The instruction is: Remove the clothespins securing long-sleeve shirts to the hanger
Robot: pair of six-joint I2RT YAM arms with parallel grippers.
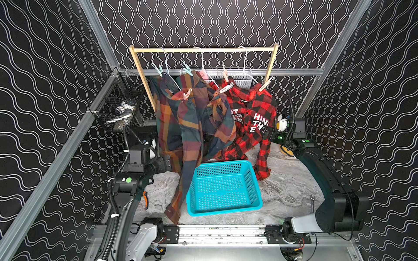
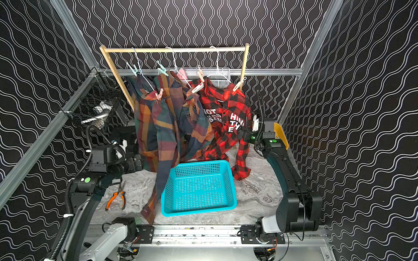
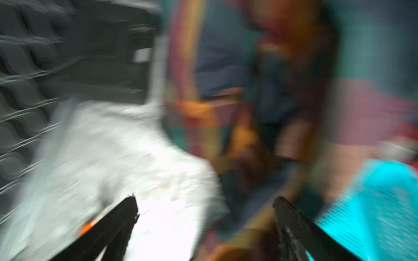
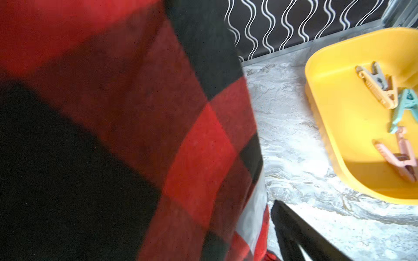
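Observation:
Long-sleeve shirts hang on hangers from a wooden rail: dark multicoloured plaid (image 1: 187,121) and red-black plaid (image 2: 230,104). Clothespins, mint (image 1: 187,69), pink (image 1: 187,94) and white (image 1: 226,87), are clipped near their shoulders. My left gripper, open and empty, is low in front of the dark plaid shirt; that wrist view is blurred. My right gripper is beside the red shirt, whose cloth fills much of the right wrist view and hides one finger; the other finger (image 4: 296,230) shows, with nothing held visibly. The view suggests it is open.
A turquoise basket (image 1: 257,204) sits front centre. A yellow tray (image 4: 339,130) with several loose clothespins lies at the right. Orange-handled pliers (image 2: 115,198) lie front left; a wire basket (image 1: 119,108) hangs at the back left.

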